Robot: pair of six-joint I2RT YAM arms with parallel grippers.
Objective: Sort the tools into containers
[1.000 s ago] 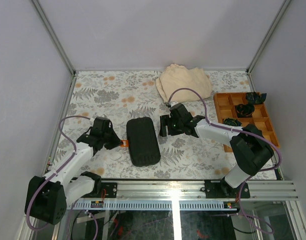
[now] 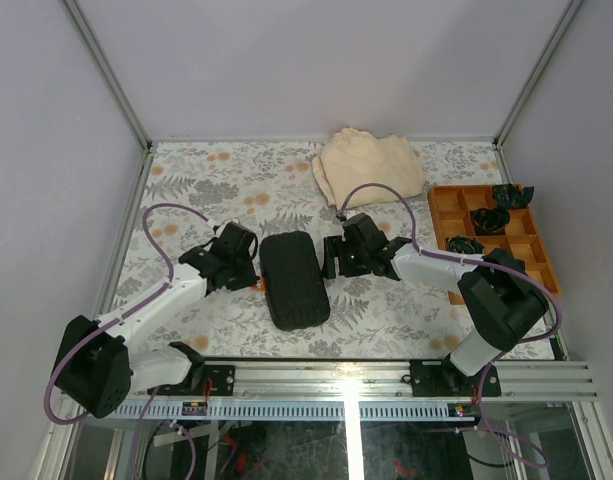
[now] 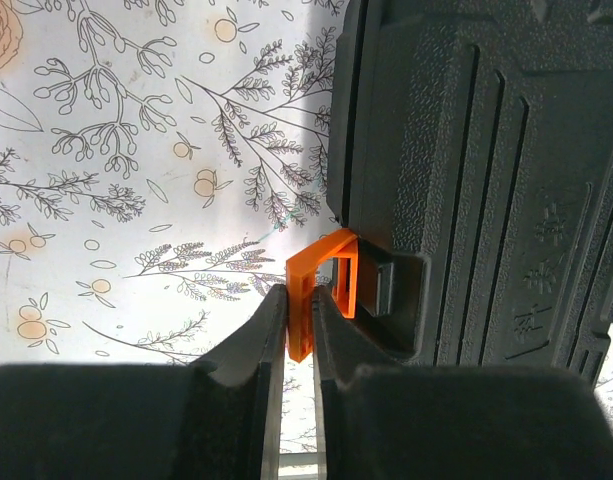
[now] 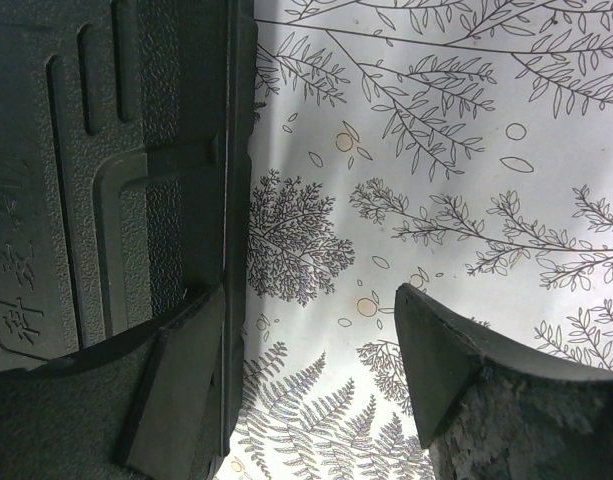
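A black tool case (image 2: 294,281) lies closed on the flowered cloth, mid-table. On its left side is an orange latch (image 3: 323,262), swung outward from a recess in the case wall. My left gripper is shut on this latch, its dark fingers pinching the outer end. On the case's other side, my right gripper stands part open. Its left finger (image 4: 186,335) is up against the case edge, while bare cloth shows between the fingers. Whether that finger overlaps the rim I cannot tell. At the right stands an orange-brown compartment box (image 2: 448,212).
Black bundled items (image 2: 489,220) lie in and on the compartment box. A folded beige cloth (image 2: 369,166) lies at the back. The flowered table is bare at the far left and between the case and the back wall.
My left arm has moved right, toward the case, with the orange latch. The case shifted slightly right, and is now close to the right gripper, which moved barely.
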